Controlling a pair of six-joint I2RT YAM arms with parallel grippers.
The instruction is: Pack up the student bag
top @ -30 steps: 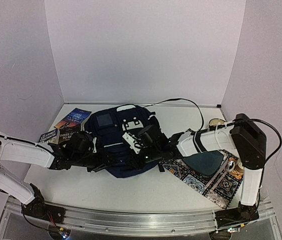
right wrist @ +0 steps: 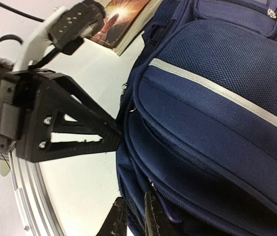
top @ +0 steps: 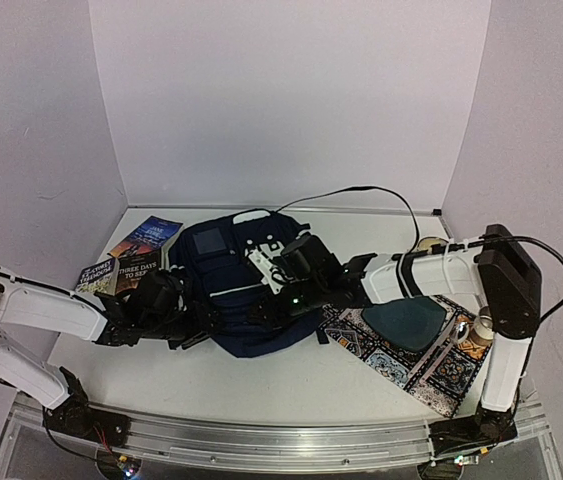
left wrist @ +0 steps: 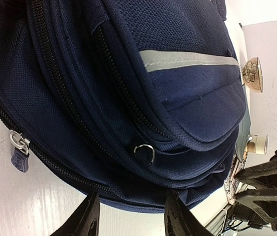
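The dark blue bag (top: 246, 345) lies in the middle of the table, its zipped side toward the front edge. My left gripper (top: 209, 328) is at the bag's front left; in the left wrist view its fingers (left wrist: 90, 214) stand wide apart, just short of the bag's lower edge. A zipper pull (left wrist: 20, 152) hangs from the zipper at left there. Over the bag's front is my right gripper (top: 271, 318). Its fingers (right wrist: 120, 216) are slightly parted in the right wrist view, near the zipper edge. I see nothing held between them.
Several books (top: 148, 237) lie to the left of the bag. At right, a patterned mat (top: 386, 360) carries a teal pouch (top: 406, 322) and a cup (top: 483, 328). A dark strap or cable (top: 361, 188) arcs behind the right arm. The front of the table is clear.
Over the last second my right arm has shifted slightly right and up in the top view. The left gripper has moved only a little, and the bag's front edge shifts slightly.
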